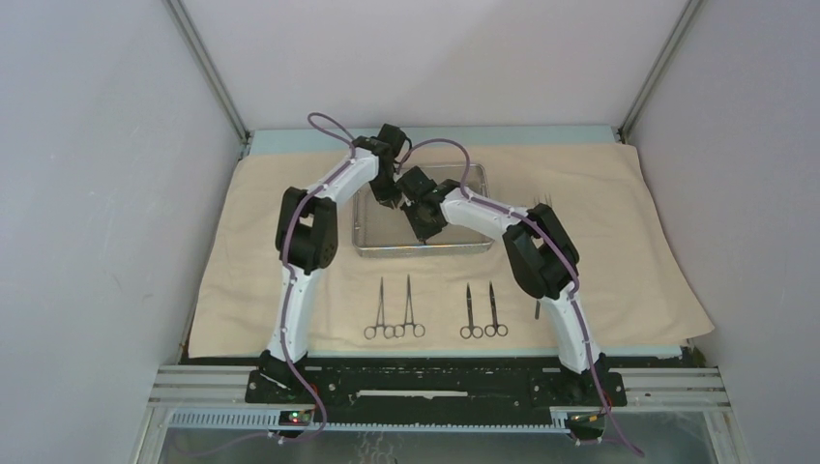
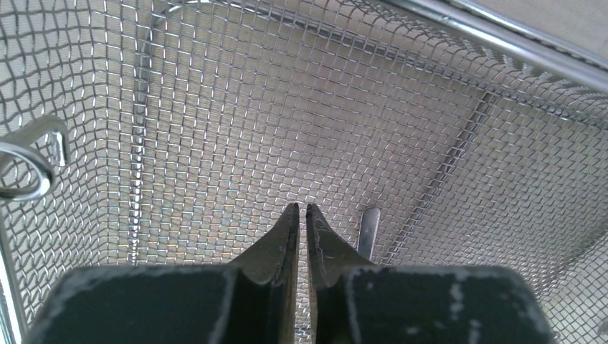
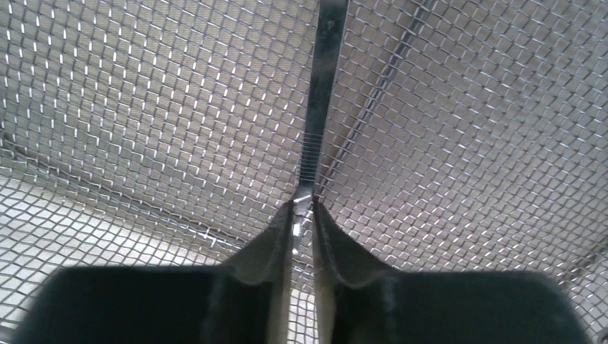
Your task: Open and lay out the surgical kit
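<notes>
The wire mesh tray (image 1: 370, 251) stands at the back centre, with both grippers working inside it. A slim flat metal instrument (image 3: 324, 79) lies on its mesh floor. My right gripper is over the instrument's lower end, a narrow gap between its fingers; the end shows in that gap, and whether the fingers touch it is unclear. My left gripper is slightly open over the mesh with nothing between its fingers. One rounded instrument end (image 2: 369, 228) shows just right of it. From above, both gripper tips are hard to make out against the arms.
On the beige cloth (image 1: 261, 242), ring-handled clamps (image 1: 409, 304) and scissors (image 1: 493, 309) lie in front of the tray. Slim instruments lie to the right, partly behind the right arm. A ringed metal piece (image 2: 29, 168) shows at the tray's left side. The cloth's left side is clear.
</notes>
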